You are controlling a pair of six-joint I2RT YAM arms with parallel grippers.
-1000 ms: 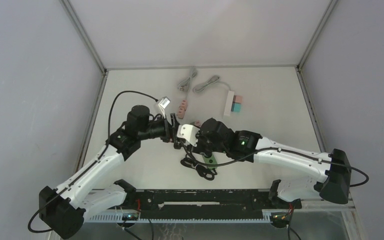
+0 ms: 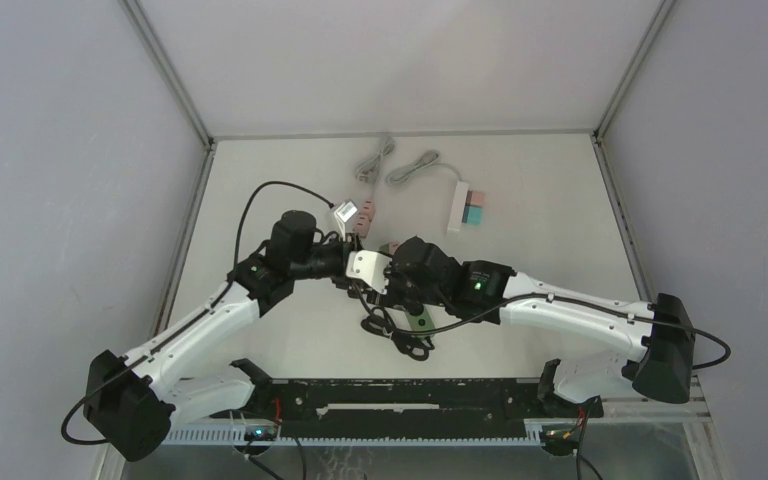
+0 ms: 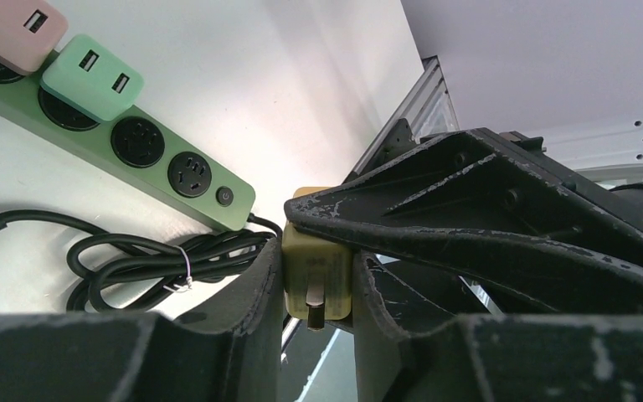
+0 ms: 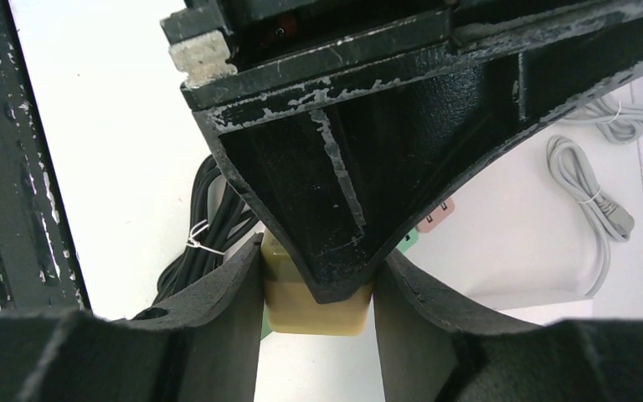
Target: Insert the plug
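In the left wrist view a yellowish block-shaped plug (image 3: 301, 260), a metal prong on its near face, is between the fingers of my left gripper, which is shut on it. My right gripper is also shut on this plug, as the right wrist view shows, with a black left finger covering part of it. Both hands meet above the table in the top view, hiding the plug there. A green power strip (image 3: 233, 188) lies below, with a pink adapter (image 3: 18, 27) and a mint adapter (image 3: 92, 79) in it. Round sockets (image 3: 190, 174) near its switch end are empty.
A bundled black cable (image 3: 126, 272) lies beside the strip. Farther back on the table are a white power strip (image 2: 457, 208), a pink one (image 2: 365, 215) and coiled grey cables (image 2: 415, 168). The table's right side is clear.
My left gripper has moved right. The right gripper has barely moved.
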